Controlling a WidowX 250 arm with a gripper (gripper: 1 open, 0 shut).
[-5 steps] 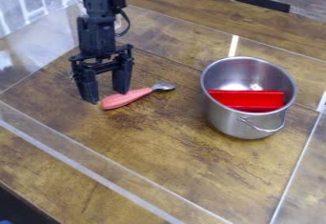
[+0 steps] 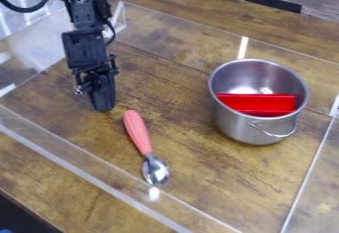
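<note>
The black gripper (image 2: 99, 93) is low over the wooden table at the left, its fingertips shut, with nothing visible between them. Just below and right of it lies a spoon with a pink handle (image 2: 137, 130), its metal bowl (image 2: 154, 171) pointing toward the front. On the right stands a steel pot (image 2: 245, 123) with a red block (image 2: 259, 104) inside.
Clear panels or edges border the wooden table (image 2: 179, 78) at the left and front. The middle of the table between gripper and pot is bare, as is the area behind the pot.
The spoon has swung from lying crosswise under the gripper to pointing toward the front, lower in the view. The gripper has moved slightly left.
</note>
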